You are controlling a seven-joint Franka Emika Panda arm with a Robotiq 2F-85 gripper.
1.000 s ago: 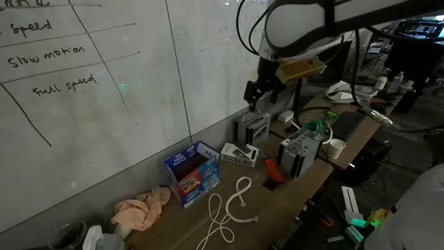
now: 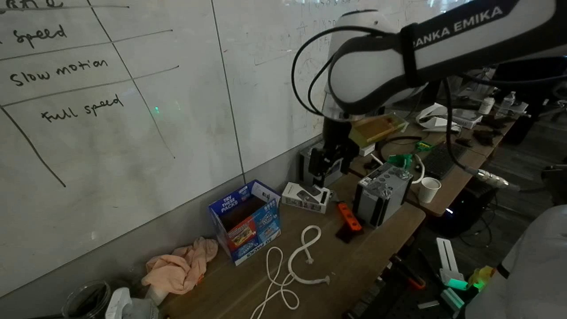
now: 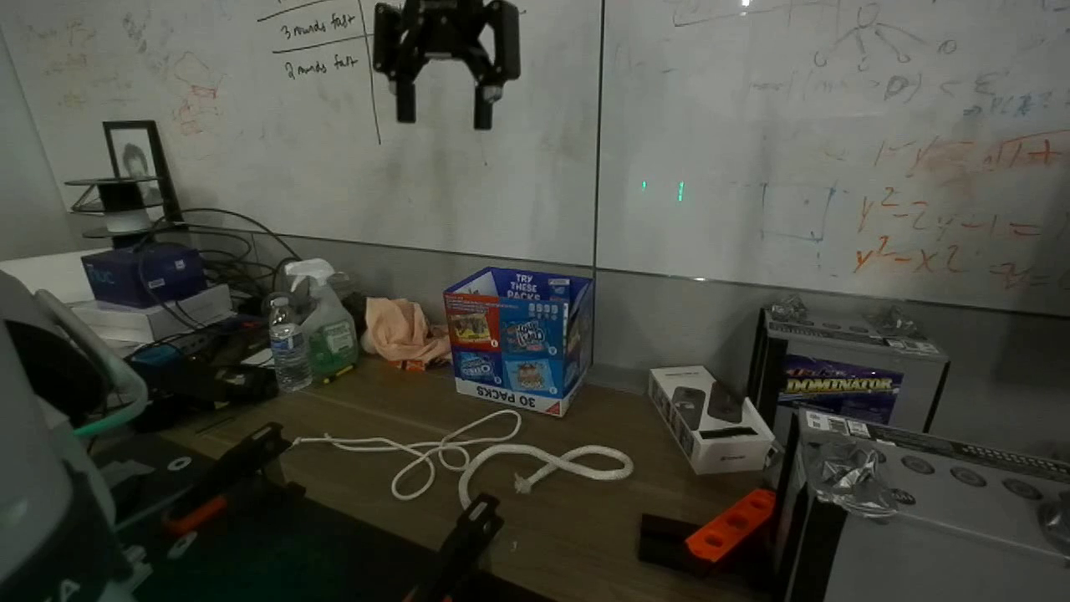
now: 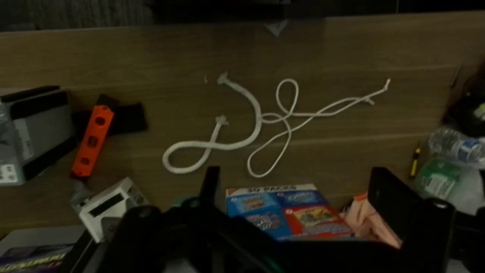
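High above the desk, my gripper (image 3: 441, 115) stands open with nothing between its fingers; bare whiteboard shows behind the gap. Below lie two white ropes: a thick one (image 4: 232, 145) curled in a loop, and a thinner one (image 4: 313, 114) that crosses itself in several loops. They touch where the thin one meets the thick one. A blue, open-topped snack box (image 3: 517, 346) stands against the wall behind the ropes. In the wrist view the gripper's dark fingers (image 4: 210, 184) spread to either side of that box (image 4: 277, 211).
An orange holed bar (image 3: 732, 523) lies beside two grey batteries (image 3: 923, 502) at the right. A white phone box (image 3: 707, 426) sits near the wall. Left of the snack box are a peach cloth (image 3: 401, 336), spray bottle (image 3: 331, 326) and water bottle (image 3: 288, 346).
My arm and gripper have come down, from above the rear battery to in front of it in exterior view 1. The desk objects have not moved.
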